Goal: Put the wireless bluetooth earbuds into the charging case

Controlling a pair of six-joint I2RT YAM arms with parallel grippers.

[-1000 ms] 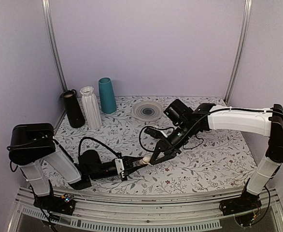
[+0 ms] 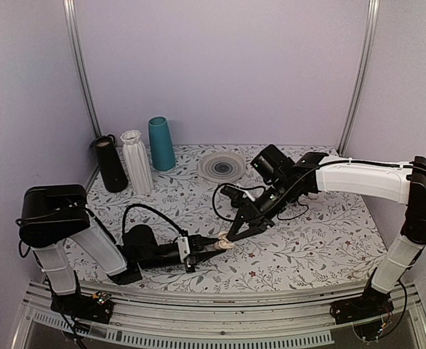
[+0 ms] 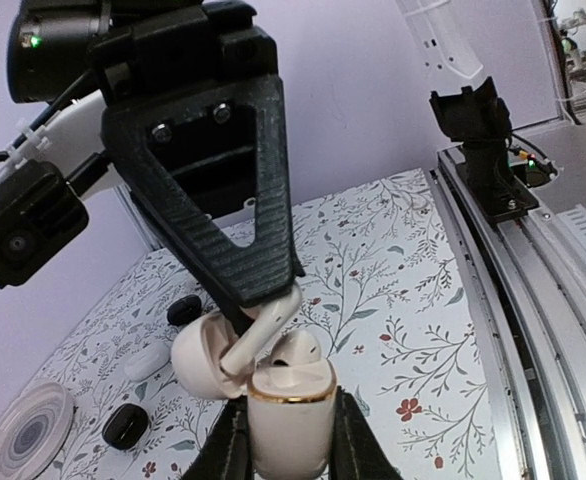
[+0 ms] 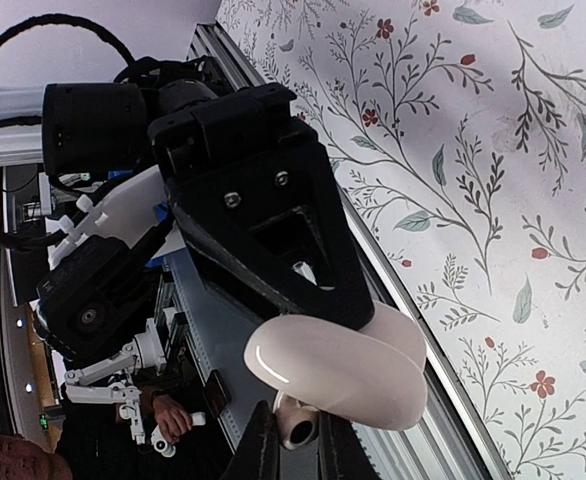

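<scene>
My left gripper (image 2: 220, 246) is shut on the white charging case (image 3: 291, 430), which has a gold rim and shows its lid (image 3: 201, 358) swung open in the left wrist view. Directly above, my right gripper (image 2: 231, 236) is shut on a white earbud (image 3: 268, 325), whose stem slants close over the case opening. A rounded white piece (image 3: 298, 348) shows in the opening; I cannot tell whether it is a second earbud. From the right wrist, the earbud (image 4: 295, 420) sits between the fingers, close against the case (image 4: 343, 370). Whether it touches a slot is hidden.
A round grey-and-white plate (image 2: 222, 167) lies at the back of the table. A black jug (image 2: 110, 164), a white vase (image 2: 137, 161) and a teal vase (image 2: 161, 144) stand at the back left. Small black objects (image 3: 126, 426) lie near the plate. The front right is clear.
The right gripper has shifted slightly to the right with the earbud. Most recently the left gripper has edged right with the case. Both grippers stay shut on what they hold.
</scene>
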